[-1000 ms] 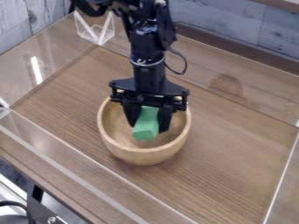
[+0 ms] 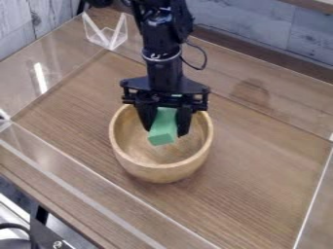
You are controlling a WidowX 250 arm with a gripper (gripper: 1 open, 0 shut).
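Observation:
In the camera view the black gripper (image 2: 166,110) reaches down from the top over a light wooden bowl (image 2: 159,167) in the middle of the table. The gripper is shut on a mint-green block (image 2: 163,132), which hangs inside or just over the bowl, tilted. Whether the block touches the bowl's bottom cannot be told.
The wooden table (image 2: 260,185) is mostly clear around the bowl, to left and right. Grey walls (image 2: 274,19) stand along the back. Clear plastic fixtures sit at the left and top-left edges, and a dark cable lies at the bottom-left corner.
The gripper and green block have risen slightly and shifted a little, with the block held throughout. The bowl stays in about the same place.

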